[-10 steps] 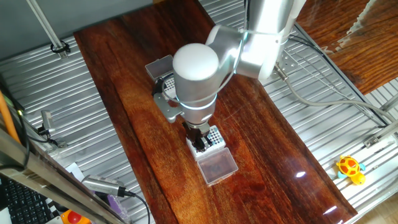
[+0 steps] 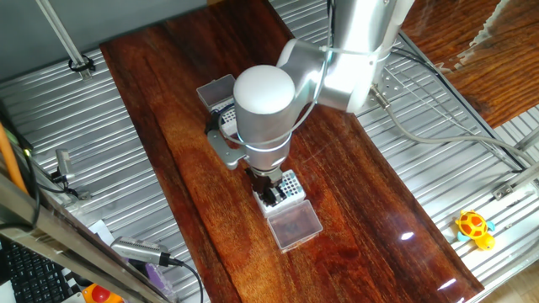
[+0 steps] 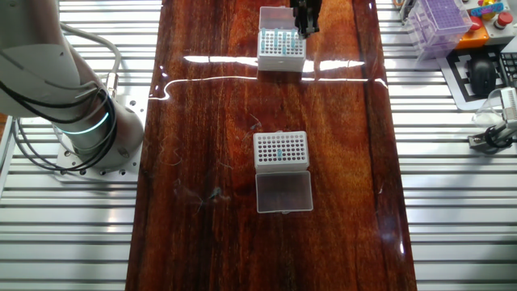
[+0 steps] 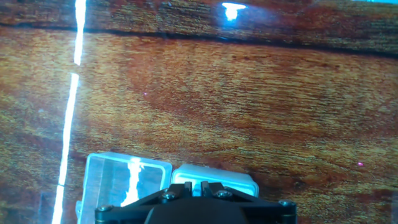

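Observation:
My gripper [image 2: 274, 199] points down at a white box with a grid of holes [image 2: 292, 186], over the side away from the arm's base. In exterior view 2, the gripper's dark tip [image 3: 305, 26] is at the far right corner of this box [image 3: 282, 63], where several teal pieces [image 3: 279, 40] stand in the holes. The wrist view shows the box's edge [image 4: 217, 174] behind the dark fingers, which stand close together; whether anything is between them is unclear. Its clear lid [image 2: 295, 225] lies open. A second white rack box [image 3: 280, 162] holds a teal piece [image 3: 279, 152].
The second box's lid [image 3: 284, 192] is folded open flat on the wooden board [image 3: 210, 234]. Bare wood lies between and around the boxes. Off the board are a toy turtle [image 2: 473, 225], a keyboard [image 2: 29, 273] and a purple box [image 3: 444, 20].
The arm has shifted slightly and the gripper has sunk a little over the same box in the last second. Both boxes and lids have stayed where they were.

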